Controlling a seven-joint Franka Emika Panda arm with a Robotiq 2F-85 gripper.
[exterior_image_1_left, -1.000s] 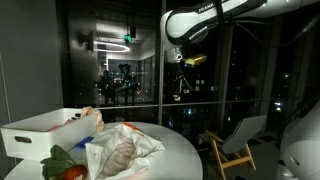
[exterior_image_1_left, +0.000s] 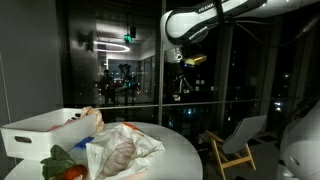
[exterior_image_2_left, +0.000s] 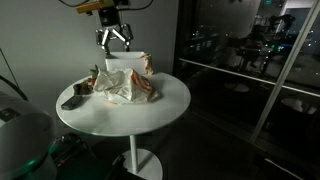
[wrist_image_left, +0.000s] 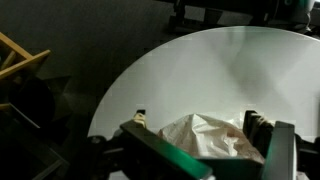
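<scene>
High above the round white table (exterior_image_1_left: 178, 150) hangs my gripper (exterior_image_1_left: 181, 97), pointing down and well apart from everything on it. In the wrist view its two fingers (wrist_image_left: 140, 118) stand wide apart, so it is open and holds nothing. Below lies a crumpled white bag (exterior_image_2_left: 125, 88) with a pinkish item (exterior_image_1_left: 119, 158) at its front. A white box (exterior_image_1_left: 42, 132) stands behind the bag in the second exterior view. Dark green leafy stuff (exterior_image_1_left: 57, 162) and a red item (exterior_image_1_left: 75, 172) lie beside the bag. What is inside the box is mostly hidden.
A chair with a wooden frame (exterior_image_1_left: 232, 158) stands on the floor beyond the table. Bare tabletop (exterior_image_2_left: 172, 100) surrounds part of the bag. A dark object (exterior_image_2_left: 72, 102) sits near the table's edge.
</scene>
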